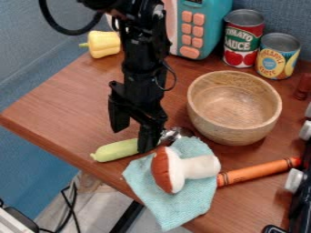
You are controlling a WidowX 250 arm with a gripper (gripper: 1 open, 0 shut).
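Note:
The black gripper (136,124) hangs over the left middle of the wooden table, fingers pointing down. One finger reaches down by the right end of a pale green corn or zucchini-like toy (116,150), near a small metallic item (170,136). Whether the fingers are open or hold anything is hard to tell. A light blue cloth (170,202) lies at the front, with a red-and-white toy mushroom (185,167) on it.
A wooden bowl (232,107) sits right of the gripper. Two cans (243,41), a teal toy (195,27) and a yellow object (102,43) stand behind. An orange toy crayon (255,173) lies front right. The table's left is clear.

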